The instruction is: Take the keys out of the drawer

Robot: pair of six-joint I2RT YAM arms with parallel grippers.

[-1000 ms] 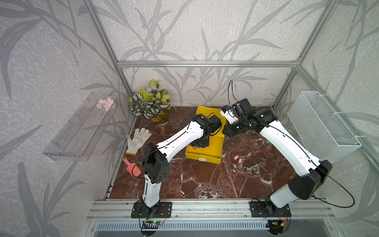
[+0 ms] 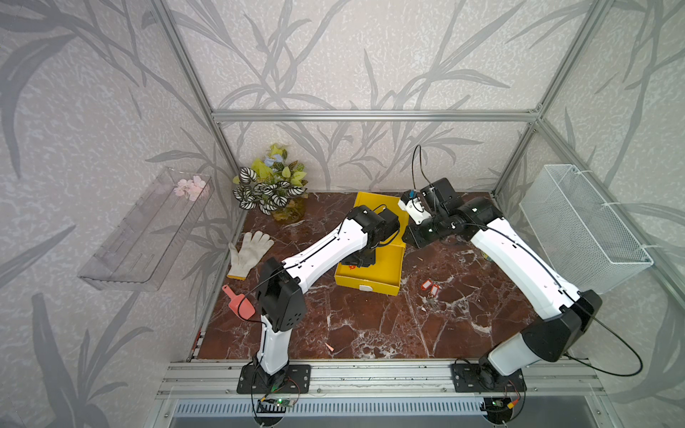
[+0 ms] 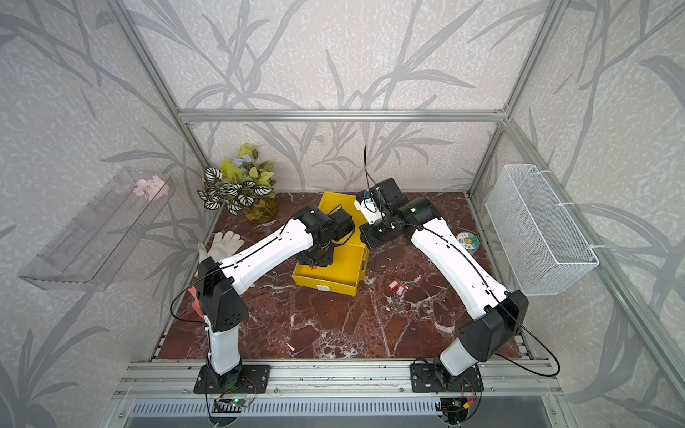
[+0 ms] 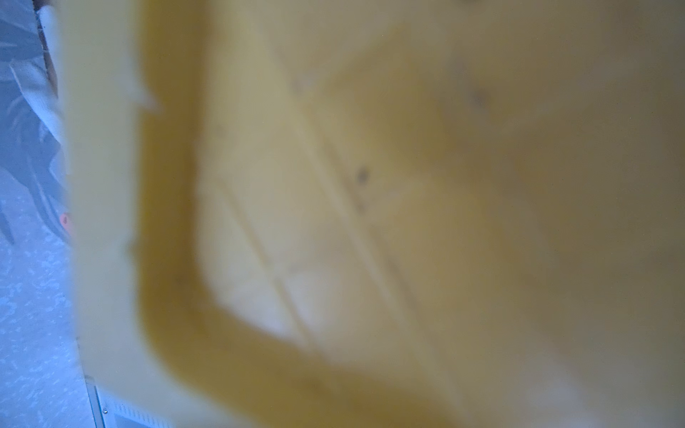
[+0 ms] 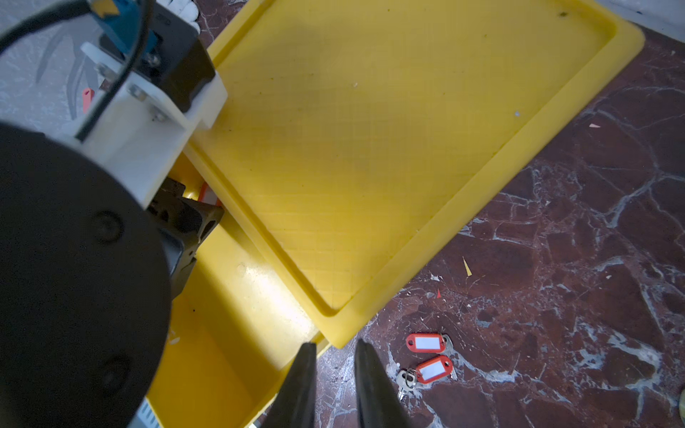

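The open yellow drawer box (image 2: 381,278) has its lid (image 5: 399,142) raised at the back. My left gripper (image 2: 360,262) is down inside the box; small red items (image 2: 351,266) partly show beside it, and its fingers are hidden. The left wrist view shows mostly blurred yellow plastic, with a strip of patterned wall along its left edge. My right gripper is by the lid's right corner, fingers slightly apart with nothing clearly between them. Two red-tagged key sets (image 5: 428,344) lie on the marble right of the box.
A plant (image 2: 271,185), a white glove (image 2: 249,253) and a red scoop (image 2: 239,303) are at the left. A wire basket (image 2: 581,221) hangs at the right. The front of the table is mostly clear.
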